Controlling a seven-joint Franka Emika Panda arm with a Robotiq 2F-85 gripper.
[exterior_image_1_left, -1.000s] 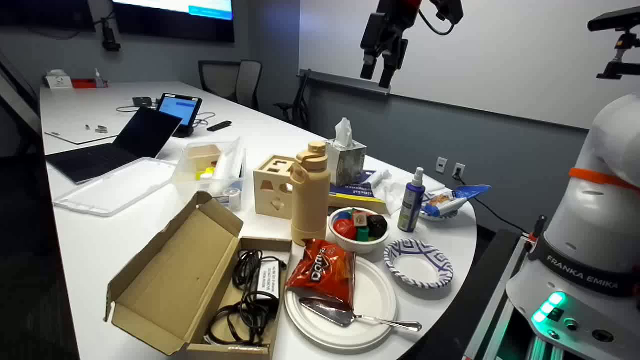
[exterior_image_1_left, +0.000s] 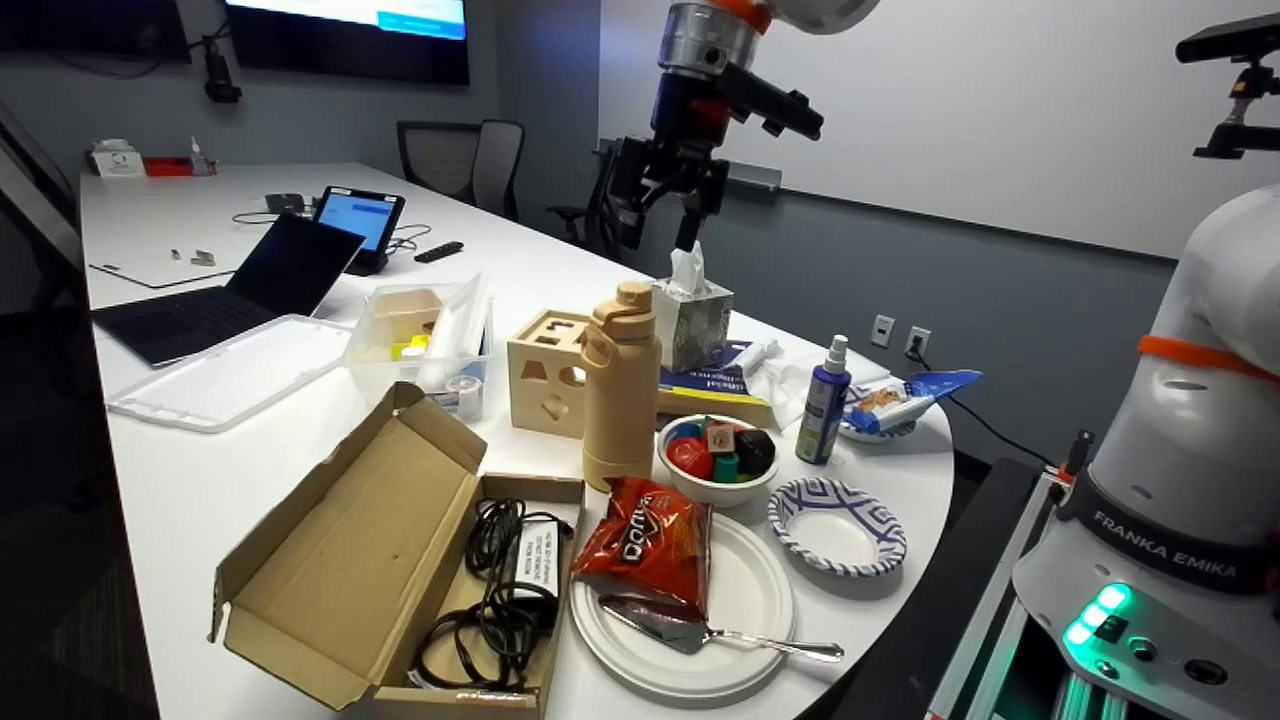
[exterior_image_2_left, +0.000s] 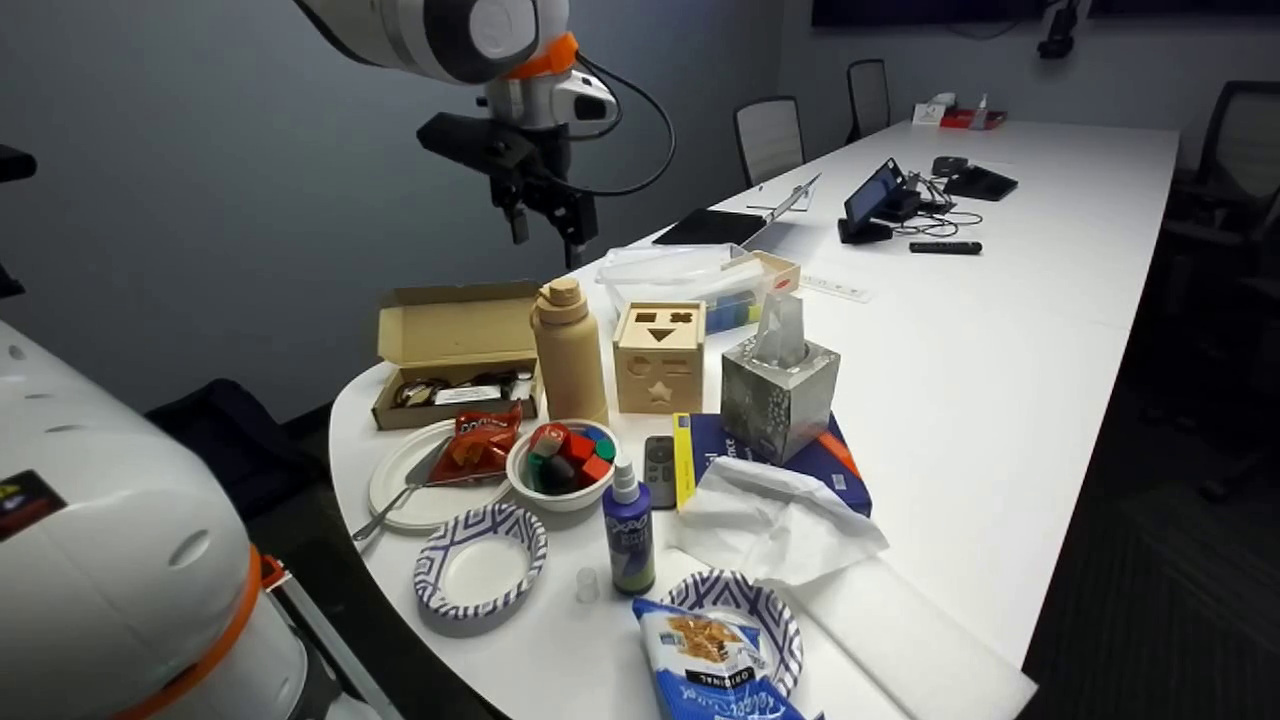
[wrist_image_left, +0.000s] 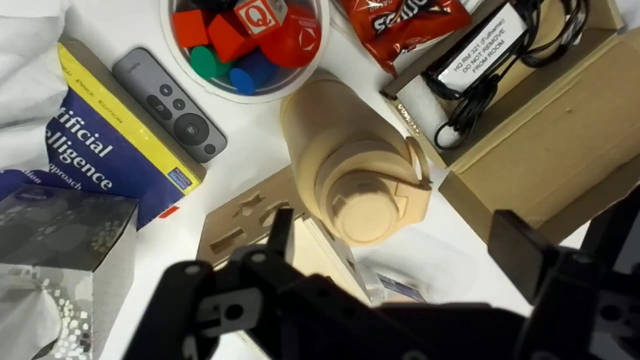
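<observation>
My gripper is open and empty, hanging in the air above the table's objects. Below it in the wrist view, the peach bottle (wrist_image_left: 345, 138) stands upright, its cap (wrist_image_left: 366, 210) showing between the spread fingers. The wooden shape-sorter box (wrist_image_left: 258, 210) stands beside the bottle, partly hidden by one finger. In exterior view 1 the bottle (exterior_image_1_left: 623, 396) is well below the gripper (exterior_image_1_left: 654, 234). From the other side, the gripper (exterior_image_2_left: 546, 246) hangs higher than the bottle's cap.
Close around the bottle are a bowl of coloured blocks (exterior_image_2_left: 528, 490), a red chip bag (exterior_image_1_left: 648, 546) and an open cardboard box (exterior_image_1_left: 348, 564). A tissue box (exterior_image_2_left: 780, 396) sits on a blue book (wrist_image_left: 102, 150). Bare white tabletop (exterior_image_2_left: 960, 456) stretches behind the tissue box.
In exterior view 1 my gripper has come down and to the left, away from the whiteboard's middle. The objects on the table have not moved.
</observation>
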